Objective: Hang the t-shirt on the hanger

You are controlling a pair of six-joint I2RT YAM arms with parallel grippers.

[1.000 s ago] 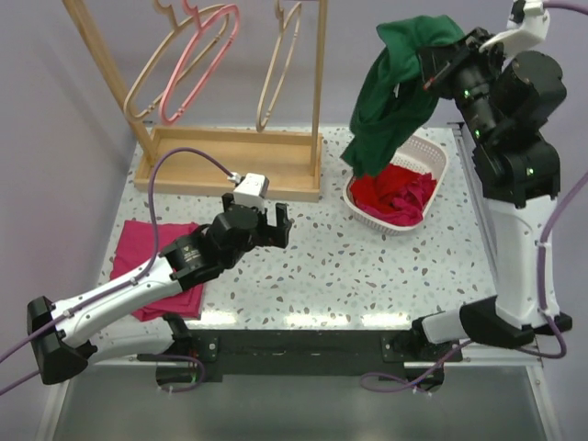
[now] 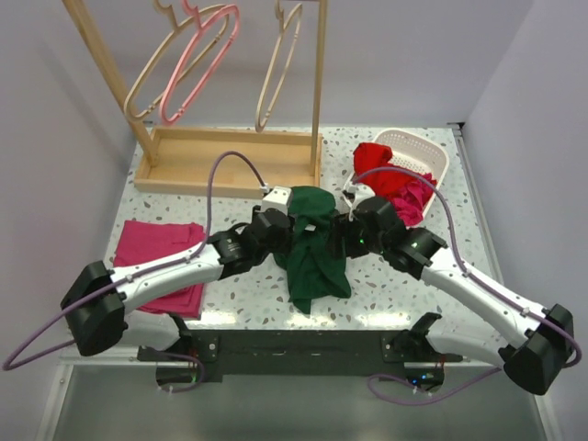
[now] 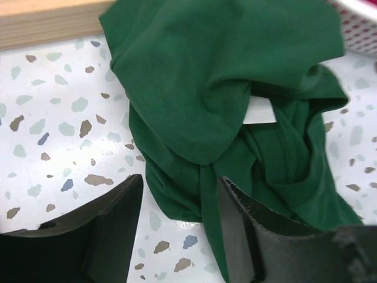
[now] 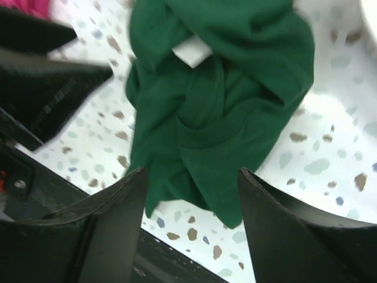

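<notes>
A crumpled dark green t shirt (image 2: 317,266) lies on the speckled table between my two arms. In the left wrist view the shirt (image 3: 182,76) spreads beyond the fingertips, with a white patch showing among its folds. My left gripper (image 2: 287,230) is over the shirt's left side; its fingers (image 3: 121,218) are apart with nothing held. My right gripper (image 2: 338,241) is above the shirt's right side, its fingers (image 4: 126,206) also apart and empty. Wooden hangers (image 2: 280,69) and a pink hanger (image 2: 200,60) hang from the rack above.
A white basket (image 2: 432,152) with red and pink cloth stands at the back right. Folded pink cloth (image 2: 156,243) lies at the left. The rack's wooden base (image 2: 234,152) borders the shirt's far end. Both grippers stand close together.
The right arm brought the green shirt down from above the basket to the table and let it go. My left gripper shifted right, over the shirt.
</notes>
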